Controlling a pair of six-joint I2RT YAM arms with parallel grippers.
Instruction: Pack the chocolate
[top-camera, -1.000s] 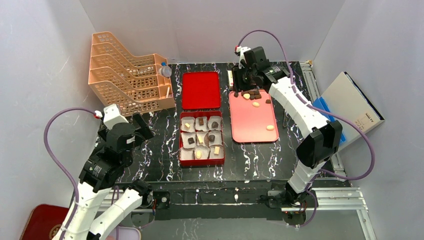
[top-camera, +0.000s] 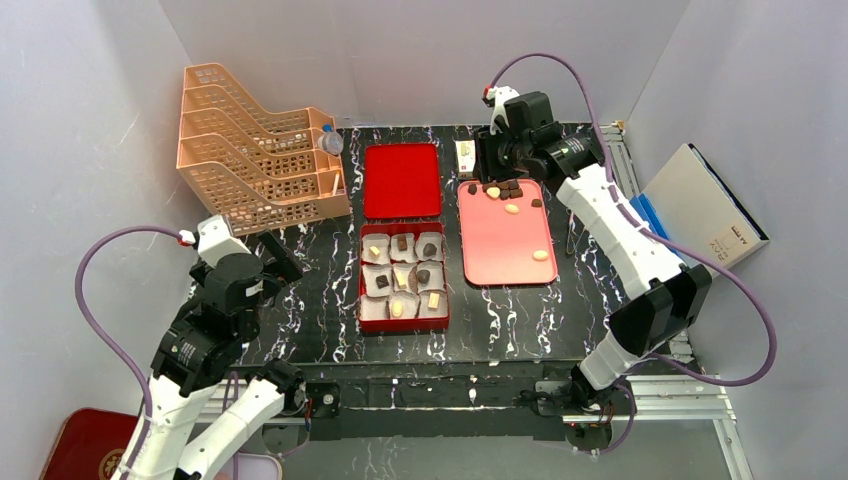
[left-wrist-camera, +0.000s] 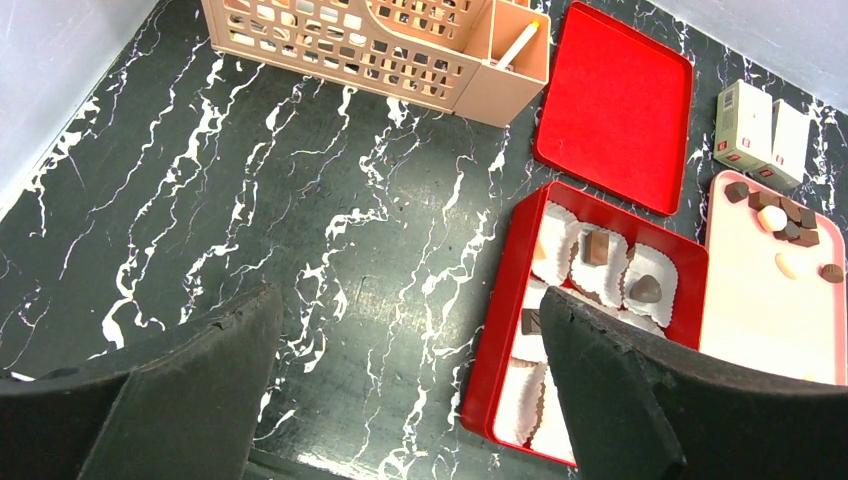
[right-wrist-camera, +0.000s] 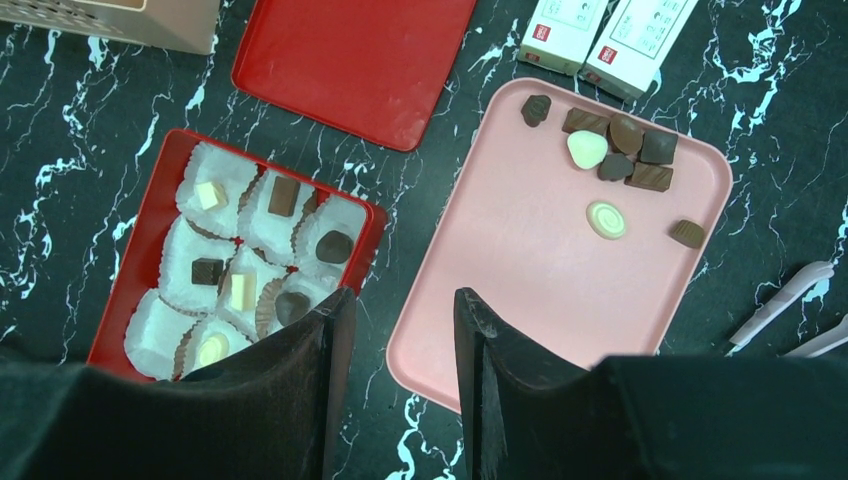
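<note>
The red box (top-camera: 446, 290) holds paper cups with single chocolates in several of them, dark and white. The pink tray (top-camera: 508, 255) to its right carries a cluster of dark chocolates (right-wrist-camera: 657, 147), white pieces (right-wrist-camera: 607, 220) and a lone dark piece (right-wrist-camera: 686, 233). My left gripper stands open over bare marble left of the box, nothing between its fingers. My right gripper hangs above the back of the tray; in its wrist view the fingers are apart with nothing between them.
The red lid (top-camera: 402, 180) lies behind the box. An orange rack (top-camera: 250, 180) stands back left, two small cartons (right-wrist-camera: 638, 45) behind the tray. Tongs (right-wrist-camera: 783, 300) lie right of the tray; binders (top-camera: 705, 210) lean on the right wall.
My right arm has shifted right from where it was a second ago in the top view. My left gripper has moved slightly. The chocolates look unchanged.
</note>
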